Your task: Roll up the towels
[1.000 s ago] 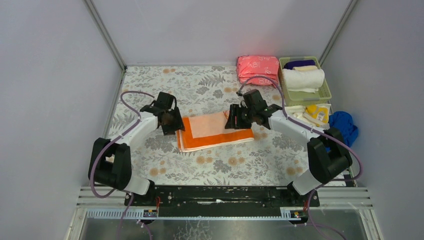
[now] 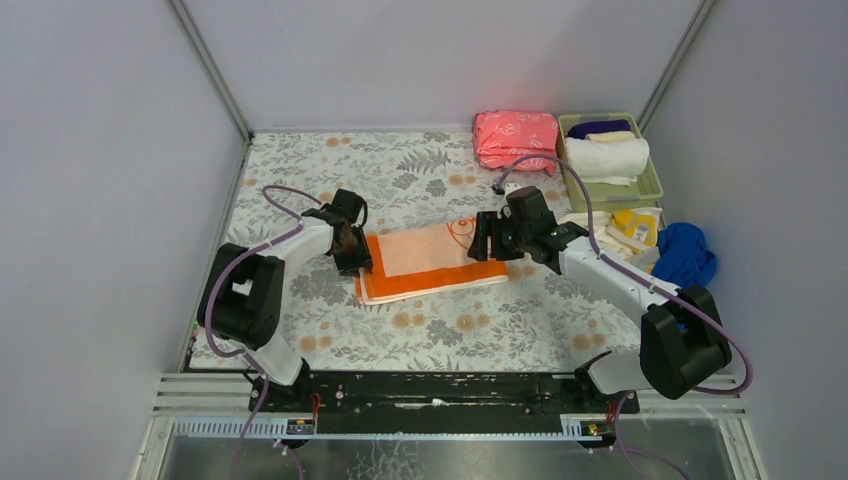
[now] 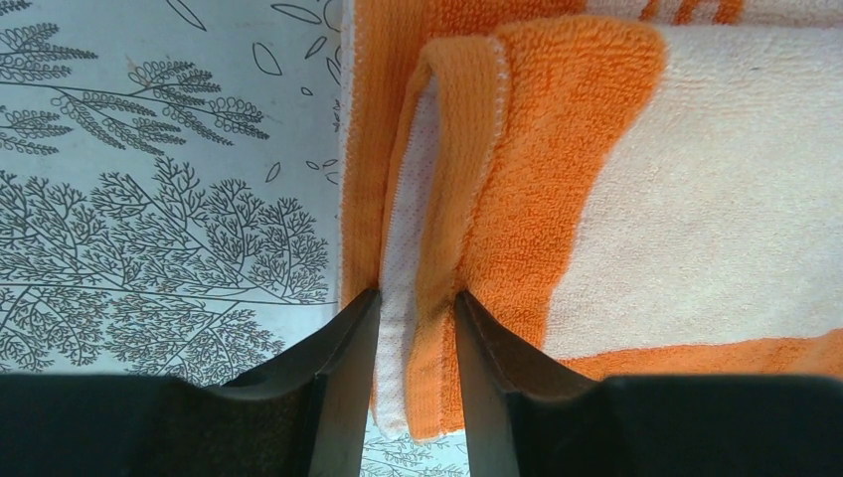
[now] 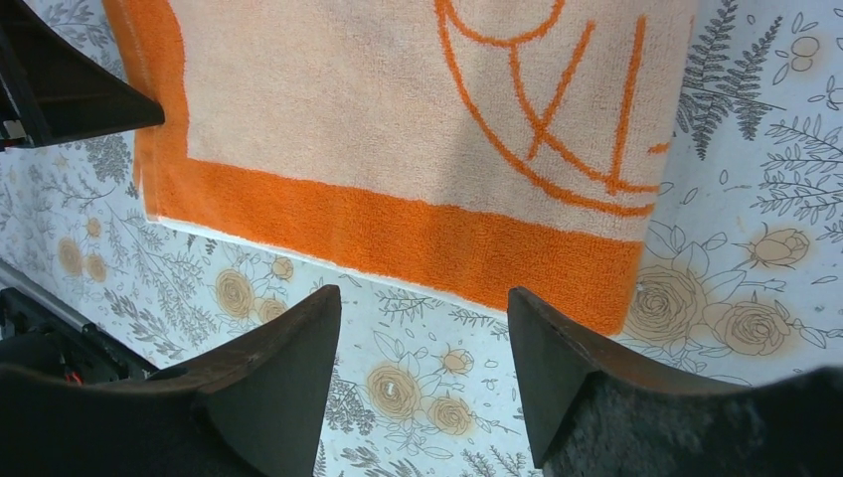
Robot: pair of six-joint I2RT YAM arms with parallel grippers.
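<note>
An orange-and-cream towel (image 2: 420, 255) lies folded flat on the patterned cloth. My left gripper is at its left end, fingertips part open on either side of a raised orange fold (image 3: 462, 119), pressed into the towel. My right gripper stands open with nothing between its fingers, at the towel's right end in the top view; in the right wrist view its fingers (image 4: 278, 378) appear below the orange border, and the left gripper shows at upper left.
Pink folded towels (image 2: 515, 130) lie at the back, beside a green basket (image 2: 650, 185) of towels. A blue cloth (image 2: 685, 255) and a yellow-and-white pile (image 2: 635, 225) lie at right. The table's back left and front middle are clear.
Both arms have moved rightward: the left gripper onto the towel's left edge, the right gripper farther along toward the towel's right end. The towel looks nearly unchanged.
</note>
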